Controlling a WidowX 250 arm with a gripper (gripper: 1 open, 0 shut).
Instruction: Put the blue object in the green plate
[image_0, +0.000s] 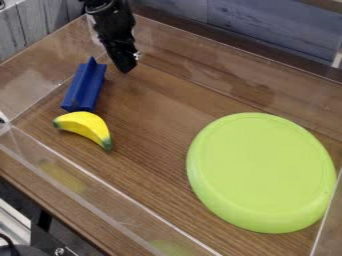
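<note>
A blue block-like object (84, 86) lies at the left of the wooden tray floor, its long side running away from the camera. The large round green plate (261, 172) rests at the right front and is empty. My black gripper (120, 62) hangs at the upper left, beyond the blue object and a little to its right, not touching it as far as I can tell. Its fingertips are small and dark here, so how far apart they stand is unclear.
A yellow banana (84, 127) lies just in front of the blue object, close to it. Bare wooden floor (181, 100) stretches between these and the plate. Walls (274, 25) stand at the back, and a clear low edge runs along the left front.
</note>
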